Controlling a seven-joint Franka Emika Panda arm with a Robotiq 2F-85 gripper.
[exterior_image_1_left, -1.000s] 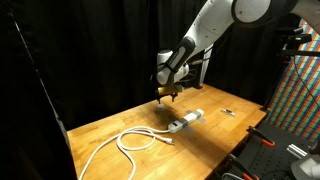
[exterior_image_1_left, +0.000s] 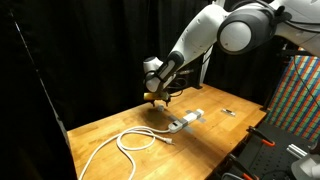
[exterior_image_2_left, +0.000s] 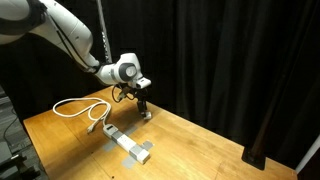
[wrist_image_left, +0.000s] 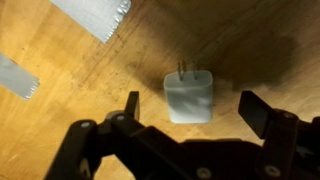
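Note:
A small white plug adapter (wrist_image_left: 188, 98) with metal prongs lies on the wooden table, its prongs toward the top of the wrist view. My gripper is open above it, and the adapter appears between the two black fingers without visible contact. In exterior view 1, the gripper (exterior_image_1_left: 156, 98) hangs low over the back of the table, close to the adapter (exterior_image_1_left: 160, 106). Exterior view 2 has the adapter (exterior_image_2_left: 147, 115) just to the right of the gripper (exterior_image_2_left: 131, 94).
A white power strip (exterior_image_2_left: 127, 143) lies on the table, with its white cord (exterior_image_1_left: 122, 143) looped to one side. Grey tape pieces (wrist_image_left: 96, 12) are stuck to the tabletop. A black curtain (exterior_image_1_left: 90, 60) stands behind; the table's far left is clear in exterior view 1.
In exterior view 1, my gripper has moved left and slightly lower, toward the adapter. The power strip and cord have stayed in place.

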